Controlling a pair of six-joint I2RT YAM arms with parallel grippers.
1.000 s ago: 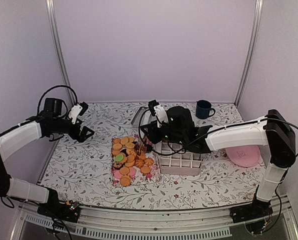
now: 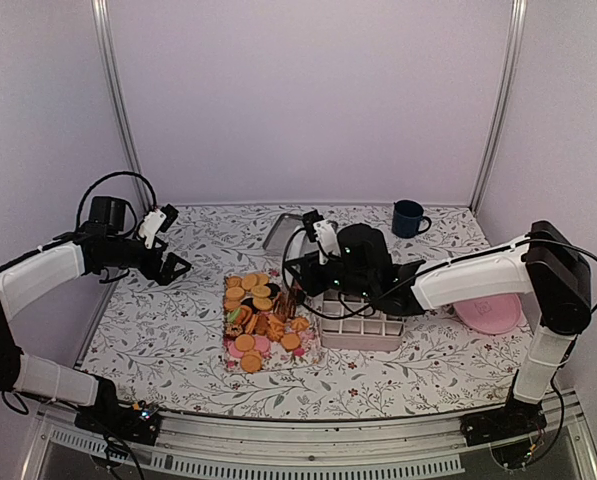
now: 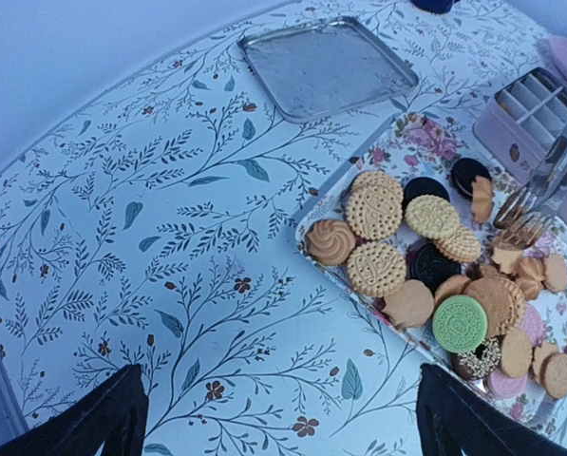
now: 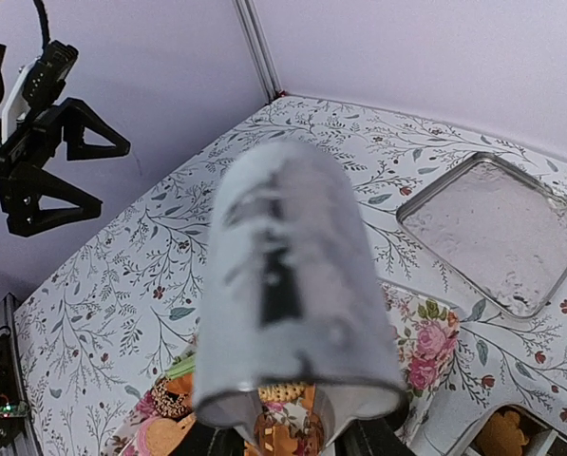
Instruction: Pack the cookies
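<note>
Assorted cookies (image 2: 248, 340) are heaped on a floral tray (image 3: 307, 214), a pale green one (image 3: 459, 324) among them. My right gripper (image 2: 296, 272) is closed around metal tongs (image 4: 292, 285), whose prongs point down into the heap. At the prongs, in the left wrist view, an orange-brown cookie (image 3: 482, 199) stands on edge; whether the tongs clasp any cookie I cannot tell. Right of the tray stands a pink compartment box (image 2: 361, 341); one visible compartment holds a brown cookie (image 4: 501, 434). Over the table's left side, my left gripper hangs open and empty.
Behind the cookies lies an empty metal tray (image 3: 326, 71). A dark blue mug (image 2: 409, 218) stands at the back right, with a pink lid (image 2: 488, 314) in front of it, partly under the right arm. The table's left side is clear.
My right gripper has shifted slightly to the right and down in the top view. A few cookies near the tongs have moved a little. The left arm is almost still.
</note>
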